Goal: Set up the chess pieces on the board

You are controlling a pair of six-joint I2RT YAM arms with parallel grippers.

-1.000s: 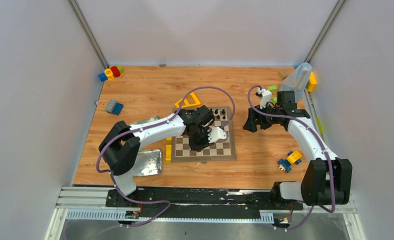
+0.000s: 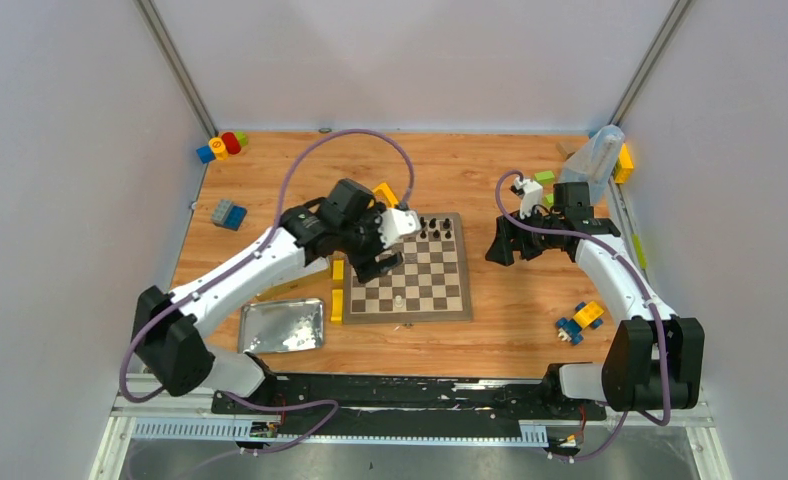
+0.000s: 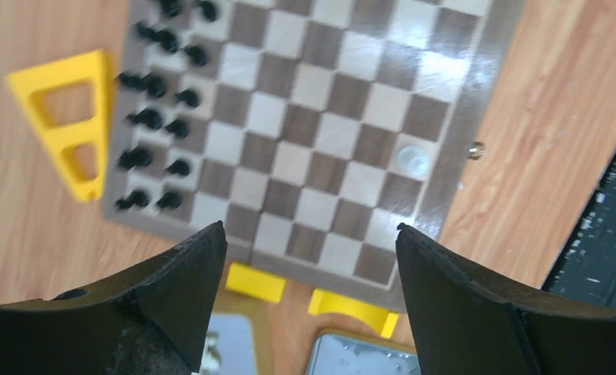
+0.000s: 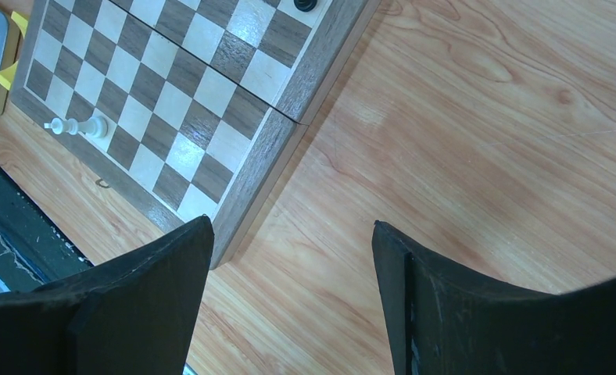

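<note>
The chessboard (image 2: 460, 275) lies mid-table, with black pieces (image 3: 188, 98) in two rows along one side; some are hidden from above by my left arm. A lone white piece (image 4: 96, 127) stands near the front edge. My left gripper (image 2: 378, 262) is raised over the board's left part, open and empty, its fingers framing blurred board in the left wrist view (image 3: 311, 238). My right gripper (image 2: 502, 250) hangs off the board's right side over bare wood, its fingers apart with nothing between them (image 4: 293, 234).
A metal tray (image 2: 282, 325) lies front left, a box behind it under the left arm. Yellow blocks (image 2: 337, 305) border the board's left. A toy vehicle (image 2: 580, 322) sits at right, a plastic bag (image 2: 600, 160) at back right. The back middle holds a yellow triangular frame.
My left arm has lifted and moved back and left from low over the board's front, uncovering the white piece in the top view. The right arm has not moved.
</note>
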